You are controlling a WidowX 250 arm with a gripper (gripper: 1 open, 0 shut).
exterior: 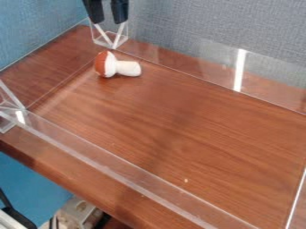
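My gripper (106,12) is at the top edge of the view, dark and open, partly cropped, above the back-left part of the wooden surface. Below it a small mushroom-shaped object (127,67) lies on its side, with an orange-and-white cap to the left and a white stem to the right. The gripper is clear of it.
Clear plastic walls border the wooden board (180,143), with angular clear supports at the back left and left front. The middle and right of the board are free. A blue-grey textured wall (216,36) stands behind.
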